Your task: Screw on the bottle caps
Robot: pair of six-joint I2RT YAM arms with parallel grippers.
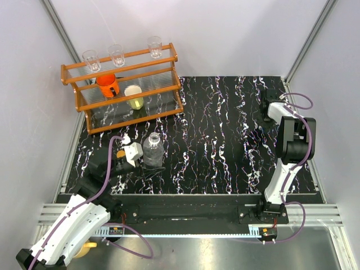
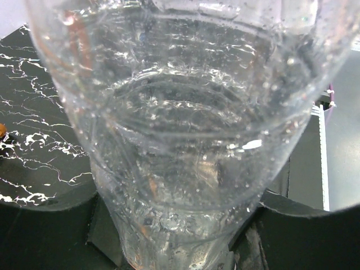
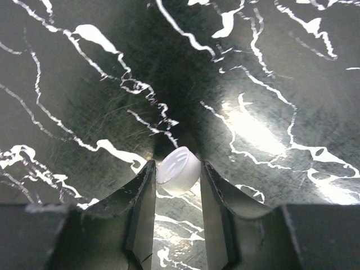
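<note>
A clear, capless plastic bottle (image 1: 153,151) stands upright at the table's left front, held by my left gripper (image 1: 153,170), which is shut on it. Up close in the left wrist view, the bottle (image 2: 180,140) fills the picture, with dark fingers on both sides. At the table's right side, my right gripper is shut on a small white cap (image 3: 179,170), gripped between its fingertips and tilted. From above, the right arm largely hides that cap.
A wooden rack (image 1: 128,66) with glasses on top, an orange mug (image 1: 108,85) and a yellow-green cup (image 1: 134,95) stands at the back left. The dark marbled table (image 1: 211,129) is clear through its middle.
</note>
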